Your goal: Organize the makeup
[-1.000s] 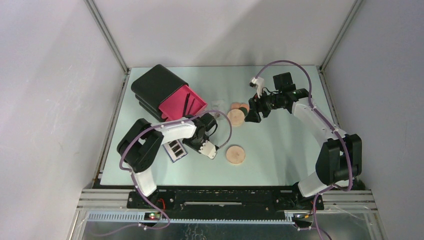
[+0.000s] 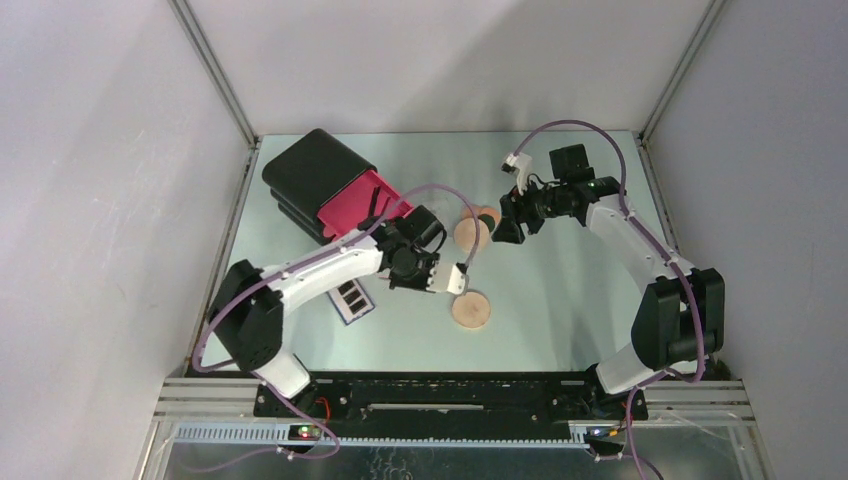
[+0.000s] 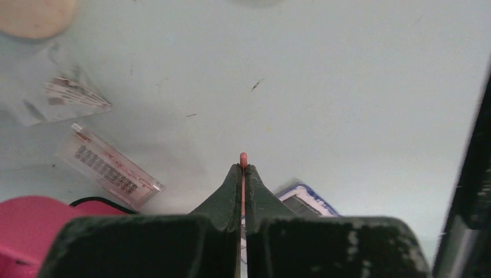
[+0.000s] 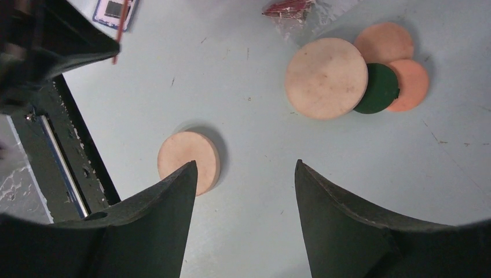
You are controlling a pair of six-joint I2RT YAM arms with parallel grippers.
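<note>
My left gripper is shut on a thin reddish stick, raised above the table; the stick's rounded tip pokes out between the fingertips in the left wrist view. A black makeup case [image 2: 318, 178] with a pink lining [image 2: 349, 203] lies unfolded at the back left, dark slim items on the lining. Partly behind the fingers is a flat palette [image 3: 312, 198] with dark panels. A clear packet [image 3: 110, 168] lies beside the case's pink edge. At the right, my right gripper stands open above the table, nothing between its fingers.
One round beige puff [image 4: 188, 157] lies alone toward the front. Farther back, a larger puff [image 4: 325, 78] touches a green disc [image 4: 375, 90] and orange-pink discs [image 4: 412, 84]. A clear bag [image 3: 63, 92] with several thin sticks lies near them. The right-hand tabletop is bare.
My left gripper has since lifted, with its arm swinging and turning. The right arm shifted only slightly.
</note>
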